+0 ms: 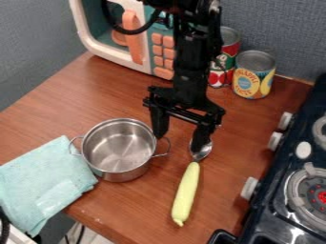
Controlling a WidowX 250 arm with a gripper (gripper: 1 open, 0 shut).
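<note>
My black gripper [180,141] hangs low over the wooden counter, its two fingers spread open, one beside the right rim of the steel pot [117,150], the other at the head of a spoon with a pale yellow handle [188,191]. The spoon lies on the counter to the right of the pot. I cannot tell whether either finger touches pot or spoon.
A folded light blue towel [38,181] lies left of the pot. The black stove [293,172] fills the right side. Cans [254,74] and a toy microwave [128,38] stand at the back. The counter's left-rear area is clear.
</note>
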